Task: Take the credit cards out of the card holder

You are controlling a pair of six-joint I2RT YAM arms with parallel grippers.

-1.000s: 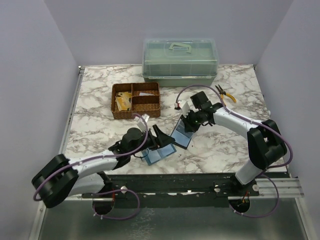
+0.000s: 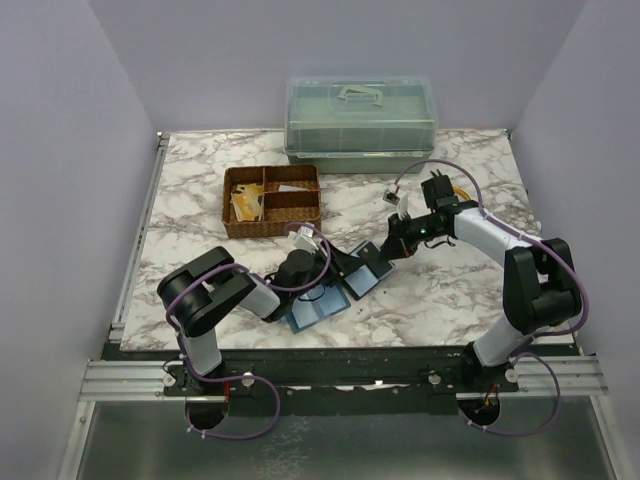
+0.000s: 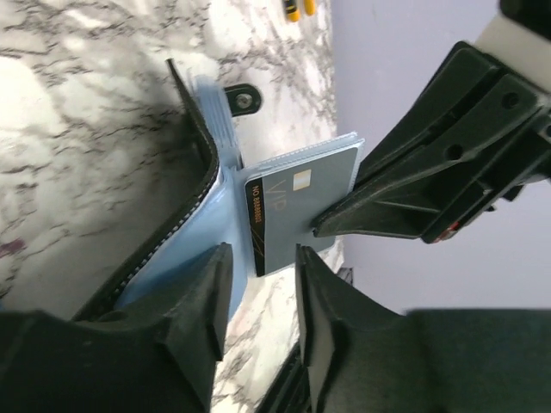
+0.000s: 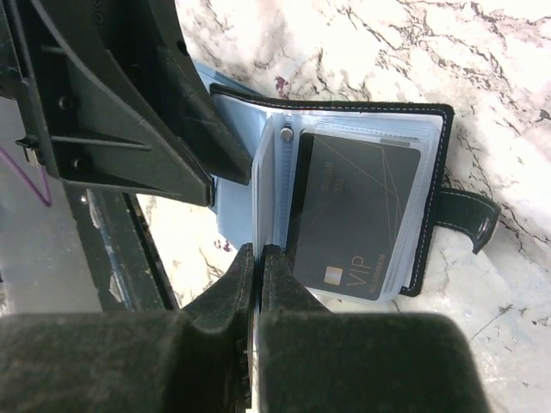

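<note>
The open card holder [image 2: 362, 280] with dark trim and snap strap lies between both grippers. A grey VIP card shows in its clear sleeves, also in the left wrist view [image 3: 297, 202]. My right gripper is shut at the upright edge of the sleeve pages; a thin edge runs between its fingertips. My left gripper [image 2: 343, 262] is part open at the holder's left side; in the right wrist view its black fingers [image 4: 129, 129] reach toward those pages.
A brown divided basket [image 2: 247, 229] stands at the back left, a clear-lidded green box [image 2: 360, 130] at the back. Pliers [image 2: 462, 192] lie at the back right, partly behind the right arm. A flat blue item lies at the front, just left of the card holder.
My left gripper has moved rightward and up onto the holder. My right gripper has shifted to the right, toward the holder's right side.
</note>
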